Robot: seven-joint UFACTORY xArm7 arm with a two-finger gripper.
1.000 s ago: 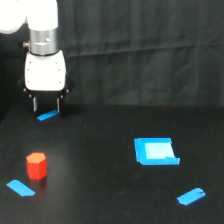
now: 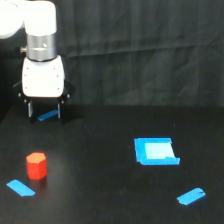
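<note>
At the far left my white gripper (image 2: 45, 110) points down over the dark table, its two dark fingers spread apart. A blue strip (image 2: 48, 115) lies on the table below the hand and appears in the gap between the fingers; I cannot tell whether it is touched. Closer to the camera stands a red-orange block (image 2: 37, 166), clear of the gripper. In front of it, a little left, another blue strip (image 2: 20, 188) lies flat.
A blue square tray (image 2: 146, 158) with a white inside sits right of centre. A third blue strip (image 2: 191, 197) lies at the lower right. Black cloth (image 2: 150, 50) hangs behind. The middle of the table is bare.
My gripper has come down a little toward the far blue strip, its fingers still apart. The block, the tray and the strips have kept their places.
</note>
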